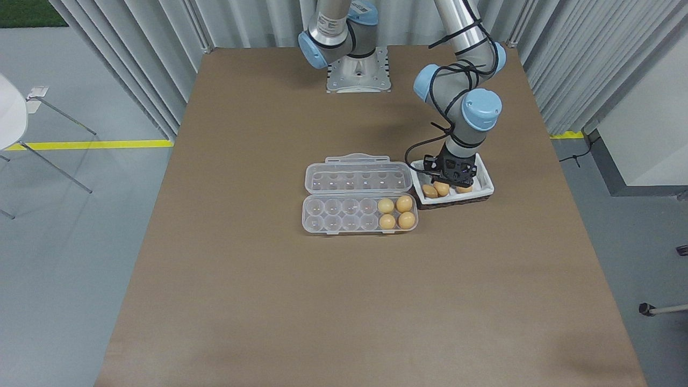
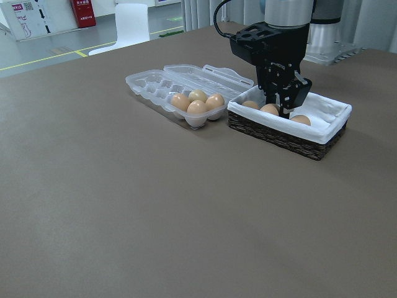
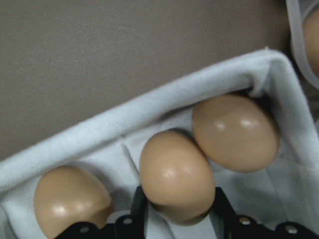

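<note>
A cloth-lined wicker basket [image 2: 291, 139] holds several brown eggs at the right of a clear plastic egg carton [image 1: 342, 219], whose near half has eggs [image 1: 406, 220] at its right end. My gripper is down in the basket, one finger on either side of the middle egg [image 3: 174, 169]; whether it grips the egg I cannot tell. Another egg [image 3: 234, 132] lies beside it in the corner, and one [image 3: 70, 199] to the left.
The carton's open lid [image 1: 358, 177] lies behind its cells. My own arm [image 1: 329, 38] stands at the back. The front and left of the table [image 1: 367, 303] are clear.
</note>
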